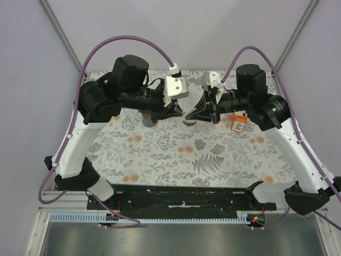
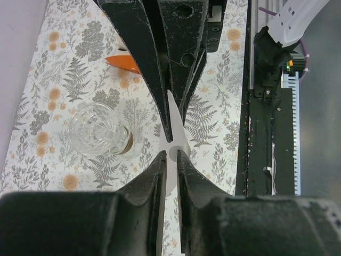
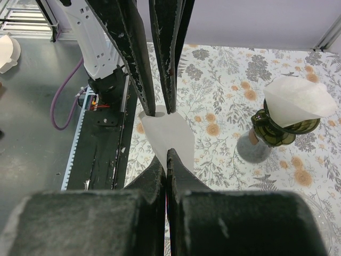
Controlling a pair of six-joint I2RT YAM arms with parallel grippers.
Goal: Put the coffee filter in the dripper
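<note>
A white paper filter (image 2: 173,160) hangs between my two grippers. In the right wrist view, my right gripper is shut on the filter's (image 3: 171,136) lower point, while my left gripper reaches to its upper edge. The left gripper's fingers are part open around that paper; whether they grip it cannot be told. In the right wrist view the green dripper (image 3: 272,130) stands on a glass container (image 3: 250,149), with another white filter (image 3: 293,101) in it. In the top view, the left arm mostly covers the dripper.
A clear glass vessel (image 2: 93,130) stands on the patterned table. An orange object (image 1: 238,122) lies right of the grippers. The table's front (image 1: 186,160) is clear. Both arms crowd the middle above the table.
</note>
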